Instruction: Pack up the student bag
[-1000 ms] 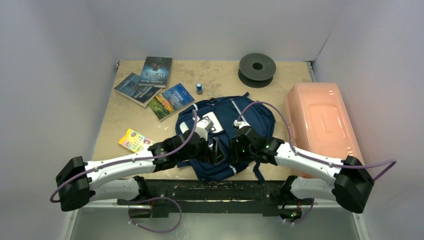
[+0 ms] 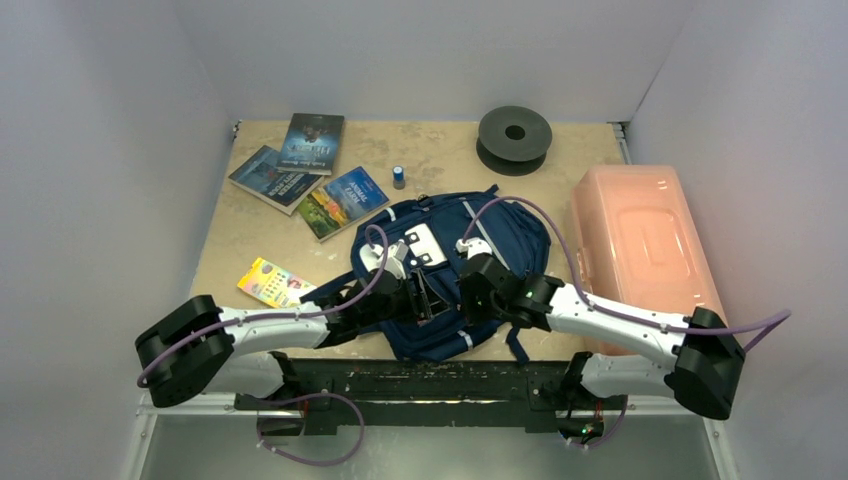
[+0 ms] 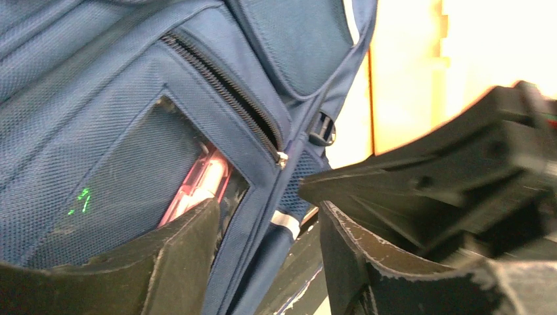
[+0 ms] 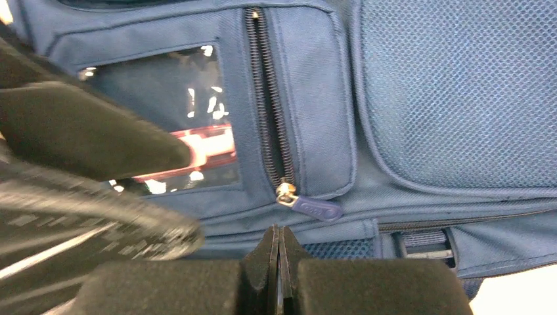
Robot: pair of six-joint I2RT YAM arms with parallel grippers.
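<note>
The navy backpack [image 2: 515, 235] lies flat at the table's middle, under both grippers. Its small pocket zipper [image 4: 269, 98] ends in a metal slider with a purple-blue pull tab [image 4: 318, 208]. In the right wrist view, my right gripper is shut, its tips together and empty; the tab lies just outside them. My left gripper stands open over the backpack, a gap between its fingers. A clear pocket window [image 4: 164, 118] shows something pinkish-red and white inside. From above, the arms partly hide the pocket.
Several books, including a green-and-blue one [image 2: 343, 202], lie at the back left. A yellow booklet [image 2: 274, 283] is left of the backpack. A small blue bottle [image 2: 398, 177], a black spool [image 2: 514, 138] and an orange bin [image 2: 650, 250] stand around. The grippers are close together.
The left arm has shifted right at its elbow, its gripper staying over the backpack. The right arm swung a little left. My right gripper closed next to the pull tab of the small pocket zipper without catching it. The backpack looks unmoved.
</note>
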